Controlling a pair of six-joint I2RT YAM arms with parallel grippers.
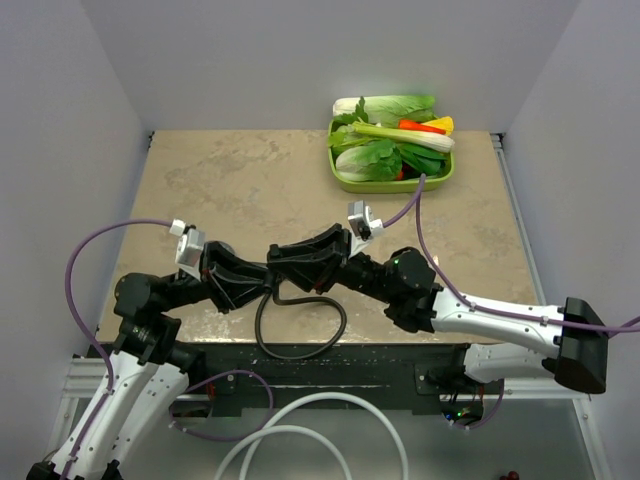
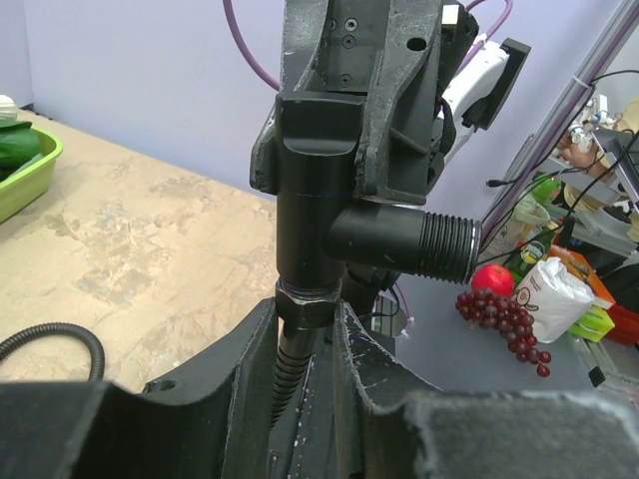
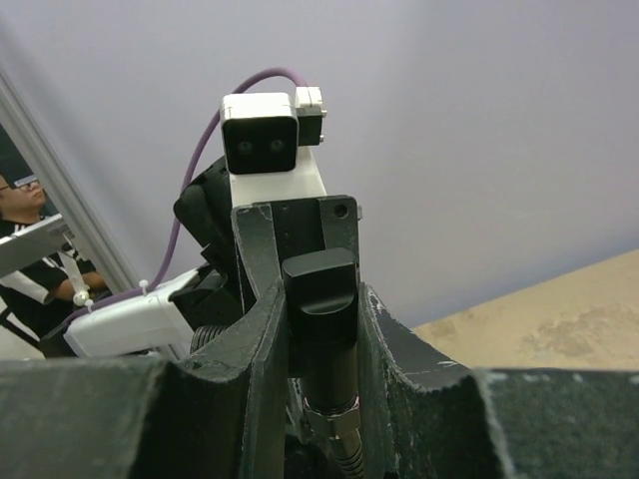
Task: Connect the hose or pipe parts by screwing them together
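My two grippers meet at the centre of the top view. A black tee fitting [image 2: 312, 230] with a threaded side port stands upright between them, its hex nut [image 2: 308, 307] and corrugated hose [image 2: 293, 367] below. My left gripper has its fingertips on the nut. My right gripper has its fingers around the top body of the fitting. The black hose [image 1: 305, 355] loops down over the table's front edge area.
A green basket of vegetables [image 1: 390, 182] stands at the back right of the beige table. The back left is clear. White hoses [image 1: 390, 430] lie beyond the front edge.
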